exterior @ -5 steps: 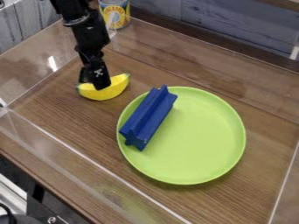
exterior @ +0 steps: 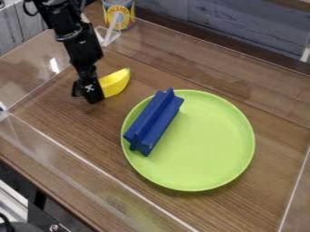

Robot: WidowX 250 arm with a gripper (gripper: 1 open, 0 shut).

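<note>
My black gripper (exterior: pixel 87 89) is low over the wooden table, at the left side of a yellow banana-like object (exterior: pixel 116 81). Its fingers reach down around or beside that object's left end; whether they grip it I cannot tell. A blue block (exterior: pixel 155 120) rests on the left part of a green plate (exterior: pixel 208 149), to the right of the gripper.
A can (exterior: pixel 118 15) stands at the back beside a thin white item. The wooden table (exterior: pixel 252 91) is clear behind and right of the plate. Its edge runs along the lower left.
My gripper has moved down and a little left onto the yellow object's left side. The yellow object appears shifted or turned slightly upward in the view.
</note>
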